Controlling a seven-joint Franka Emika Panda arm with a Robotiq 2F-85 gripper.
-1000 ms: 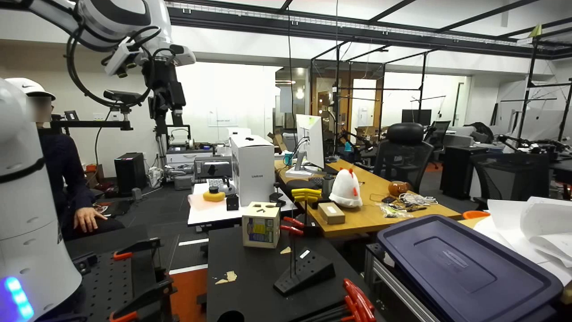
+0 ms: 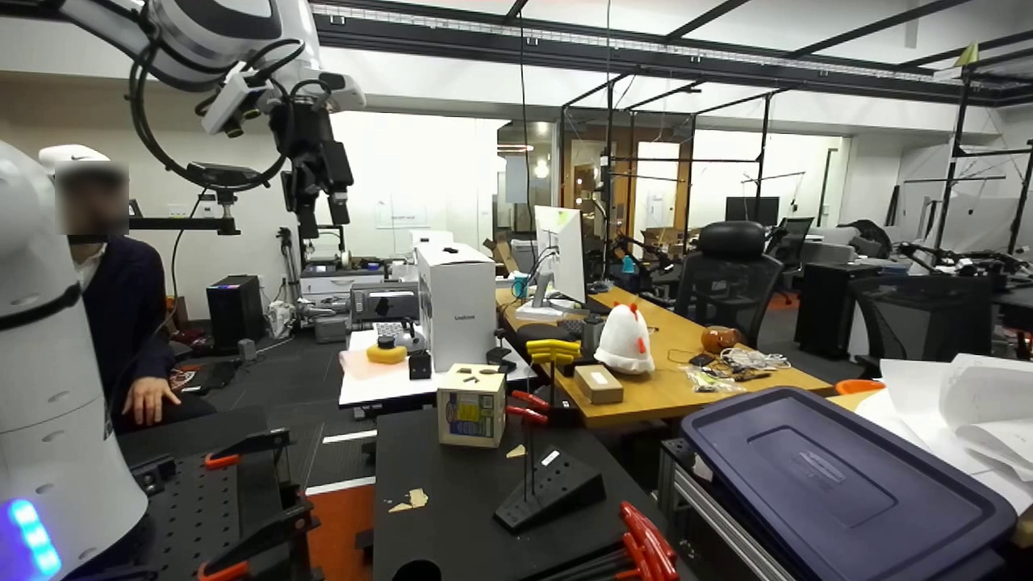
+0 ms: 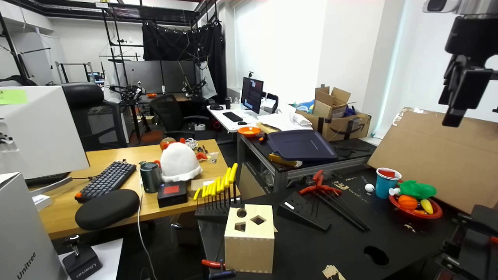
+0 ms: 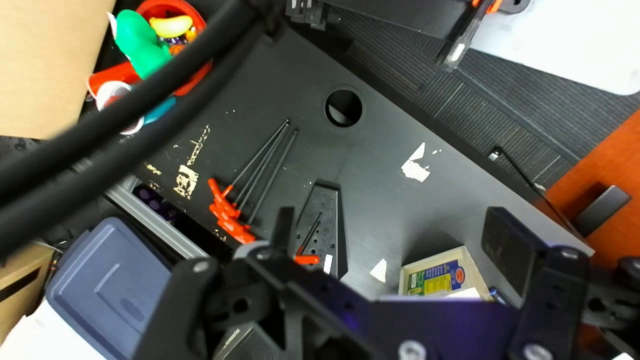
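High above the black table, my gripper [image 2: 324, 219] points downward with nothing between its fingers. Seen from the wrist, the gripper is open, its two fingers wide apart over the table. A wooden box with shaped holes in its top [image 3: 249, 233] stands at one corner of the table; the wrist view shows its printed side [image 4: 441, 276] below and between the fingers. Near it lies a black slanted tool holder [image 2: 549, 492] with two red-handled hex keys in it. Several loose red-handled hex keys [image 4: 231, 210] lie beside the holder.
A red bowl [image 3: 432, 210] of toy food and a blue cup [image 3: 385, 184] stand by the cardboard sheet. Yellow-handled hex keys [image 3: 219, 184] rise behind the wooden box. A dark blue lid [image 2: 842, 474] lies beside the table. Bare tabletop surrounds a round hole [image 4: 343, 108].
My arm and gripper have shifted a little to the right in exterior view 1. The seated person at the left has moved slightly. The table objects look unchanged.
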